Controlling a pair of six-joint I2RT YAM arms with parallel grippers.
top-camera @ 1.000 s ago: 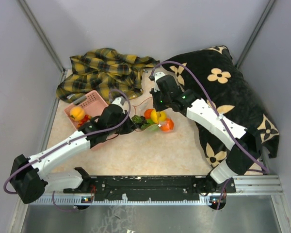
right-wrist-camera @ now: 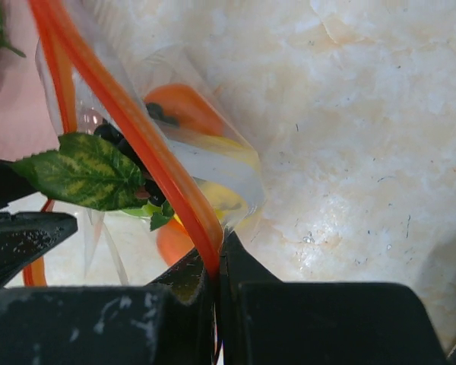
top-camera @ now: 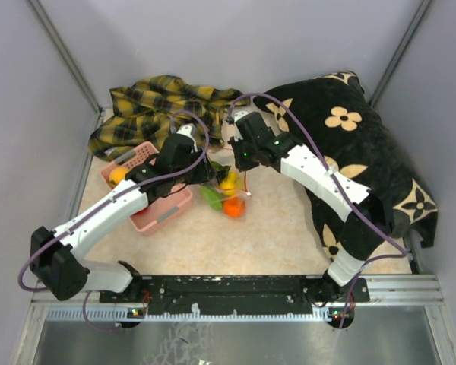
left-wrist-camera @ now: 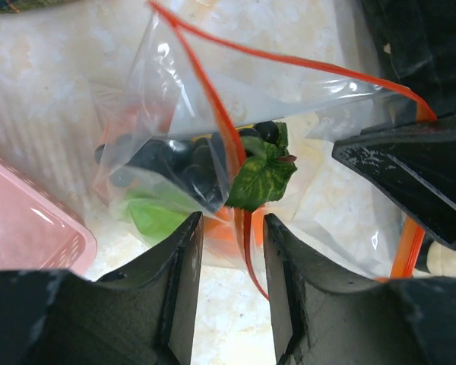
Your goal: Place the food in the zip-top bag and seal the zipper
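Note:
The clear zip top bag (left-wrist-camera: 304, 91) has an orange zip edge and gapes at the top. Inside lie dark grapes (left-wrist-camera: 175, 163), a green item (left-wrist-camera: 158, 217), a yellow item (top-camera: 229, 181) and an orange one (top-camera: 233, 207). A green leaf (left-wrist-camera: 262, 176) pokes out of the mouth past the orange edge. My left gripper stands part open at that mouth, its fingertips apart on either side of the orange edge, below the leaf. On the right, my right gripper is shut on the orange edge of the bag.
A pink basket (top-camera: 167, 217) with yellow-orange fruit (top-camera: 118, 175) stands left of the bag, partly under my left arm. Behind lies a checked cloth (top-camera: 167, 99); a dark floral cushion (top-camera: 349, 144) fills the right. The front table (top-camera: 243, 247) is clear.
Over the last second the bag and its food have shifted left. The left gripper has moved away from the front edge, and more recently slightly right; the right gripper has moved a little left.

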